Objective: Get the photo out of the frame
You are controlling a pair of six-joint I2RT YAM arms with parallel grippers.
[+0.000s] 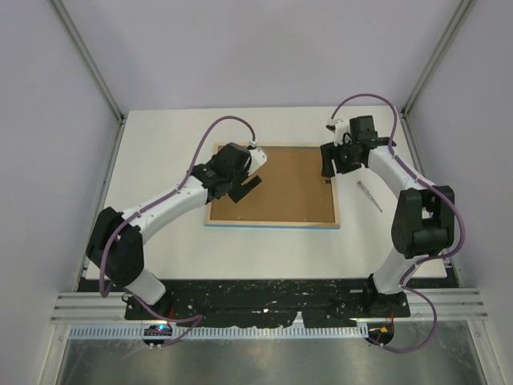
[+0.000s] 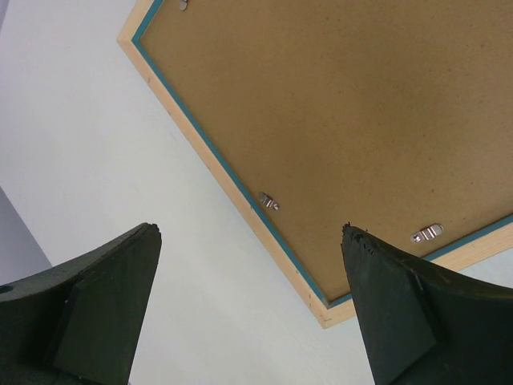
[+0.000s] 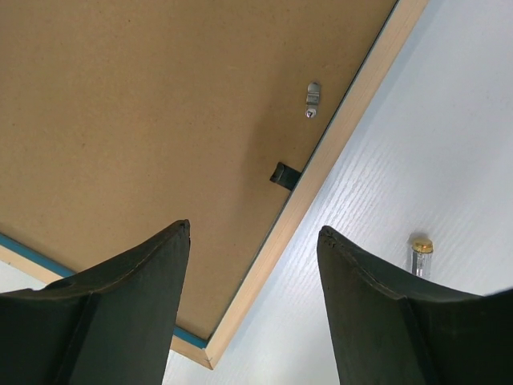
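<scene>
A wooden picture frame [image 1: 276,225] lies on the white table with its brown backing board [image 1: 283,186] facing up. Small metal clips line its edges: one clip [image 2: 268,201] and a second clip [image 2: 427,233] near a corner in the left wrist view, another clip [image 3: 313,99] in the right wrist view. A black tab [image 3: 285,176] sticks out at that right edge. Over the board's left part hovers my left gripper [image 1: 245,189], open and empty. My right gripper [image 1: 327,160], also open and empty, is above the frame's right side. Any photo is hidden beneath the board.
A thin screwdriver-like tool [image 1: 369,196] with a clear handle [image 3: 422,261] lies on the table right of the frame. Bare table [image 1: 240,261] stretches in front of the frame and to its left.
</scene>
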